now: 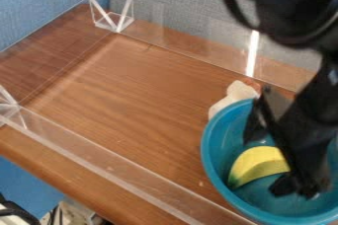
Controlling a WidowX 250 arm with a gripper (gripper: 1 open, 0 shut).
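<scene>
A yellow banana lies in a teal bowl at the lower right of the camera view. My black gripper has its open fingers down inside the bowl, around and over the right part of the banana; whether they touch it is hard to tell, and the arm hides much of the bowl. A pale object sits just behind the bowl, partly hidden by it.
The wooden tray is clear on the left and middle. Clear plastic edges run along its back and front, with white corner brackets at the left. A grey padded wall stands behind.
</scene>
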